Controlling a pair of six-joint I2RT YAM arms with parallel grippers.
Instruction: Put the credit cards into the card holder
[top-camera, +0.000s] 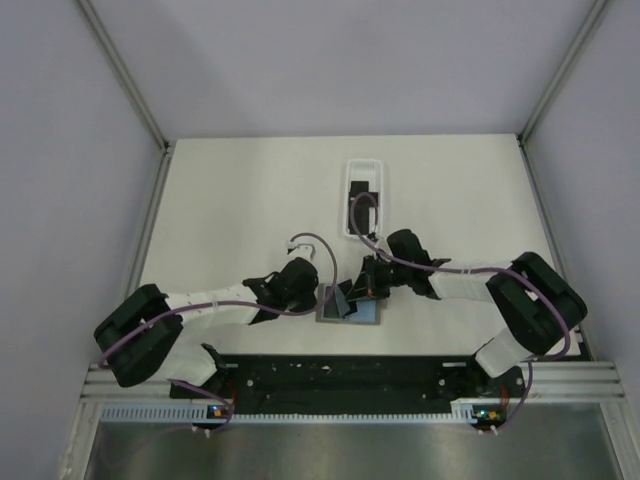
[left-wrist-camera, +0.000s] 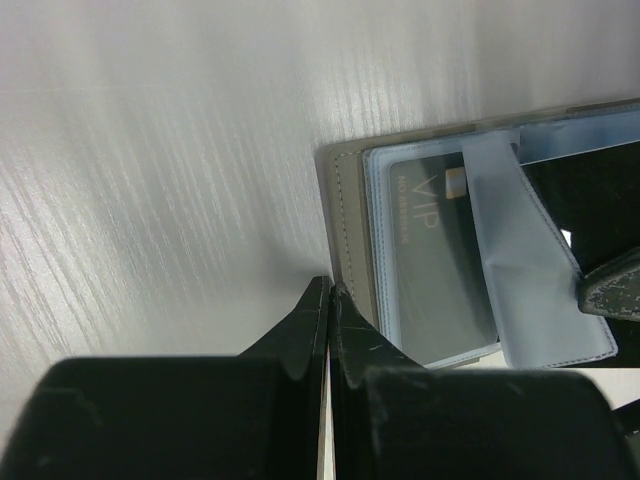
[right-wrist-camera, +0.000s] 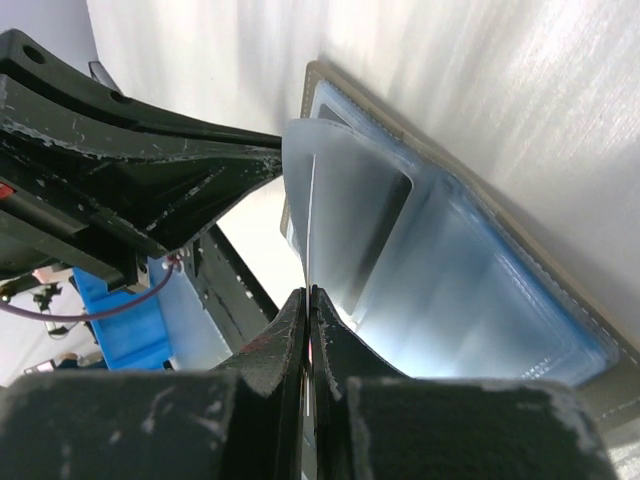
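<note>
The card holder (top-camera: 366, 311) lies open near the table's front edge, with a grey border and clear pockets. A dark card marked VIP (left-wrist-camera: 430, 250) sits in its left pocket. One clear page (left-wrist-camera: 520, 260) stands raised at a tilt across the middle, and my right gripper is shut on a thin black card beside it. At the holder's left border (left-wrist-camera: 352, 210), my left gripper is shut, its tips right at the border with nothing visible between them. Seen from the right wrist, the left gripper's tip is close behind the raised page (right-wrist-camera: 340, 190).
Behind the holder stands a white tray (top-camera: 379, 232) with black cards (top-camera: 358, 217) in it. Bare table (top-camera: 240, 195) extends to the left and right of the tray. Both arms reach in low from the front corners.
</note>
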